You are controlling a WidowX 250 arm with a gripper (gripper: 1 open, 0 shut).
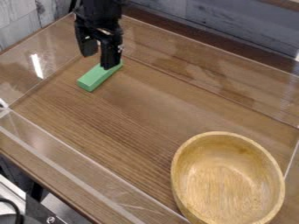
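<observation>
My gripper (98, 52) is a black two-fingered tool reaching down from the top left, open, just above and behind a green rectangular block (100, 77) lying on the wooden table (176, 114). Whether the fingertips touch the block I cannot tell.
A large pale yellow round bowl (228, 178) sits at the lower right. The middle and back right of the table are clear. Pale walls border the back, and black cables show at the lower left corner.
</observation>
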